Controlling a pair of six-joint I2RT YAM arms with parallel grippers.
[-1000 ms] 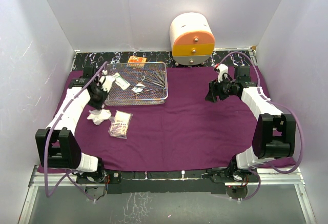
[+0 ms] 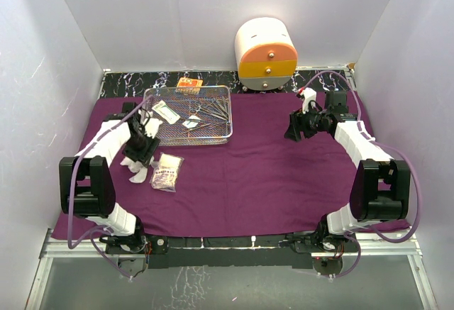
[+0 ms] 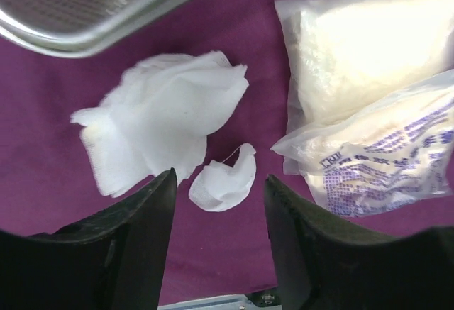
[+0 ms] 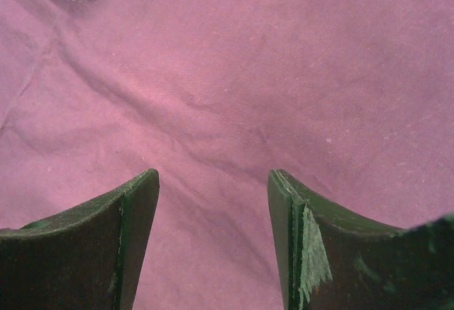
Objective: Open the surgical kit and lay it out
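Observation:
My left gripper hangs open over a small crumpled white piece [image 3: 223, 184], beside a larger crumpled white cloth [image 3: 152, 111]. To their right lie two clear packets, one plain white [image 3: 362, 44], one printed [image 3: 383, 154]. The wire mesh tray [image 2: 188, 140] at the back left holds metal instruments [image 2: 217, 111], a white packet [image 2: 166, 111] and small items. My right gripper is open over bare purple cloth, with nothing between its fingers.
A round-topped drawer unit [image 2: 266, 47] stands at the back centre, and an orange packet [image 2: 189, 83] lies by the tray's back edge. The middle and right of the purple cloth [image 2: 248, 182] are clear.
My left arm has come from the tray's left corner toward the front, over the white pieces beside the packets. The right arm looks unmoved.

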